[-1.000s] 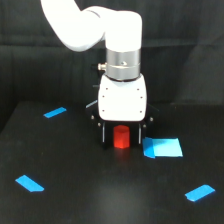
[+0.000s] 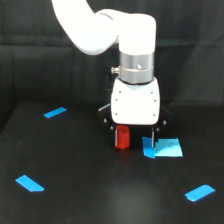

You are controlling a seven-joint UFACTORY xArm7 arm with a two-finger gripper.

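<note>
A red cylinder (image 2: 122, 137) stands upright on the dark table, just below and left of the middle of the white gripper body. The gripper (image 2: 134, 129) has moved over its right side; its dark fingers hang either side, one near the cylinder's left, the other right of it by the blue paper. Whether they touch the cylinder or how far they are apart is hard to tell.
A light blue paper patch (image 2: 168, 147) lies right of the cylinder. Strips of blue tape (image 2: 29, 183) mark the dark table (image 2: 100, 195), whose front area is clear.
The arm and gripper have shifted to the right, by roughly a finger's width or more. The red cylinder appears narrower or less centred under the gripper.
</note>
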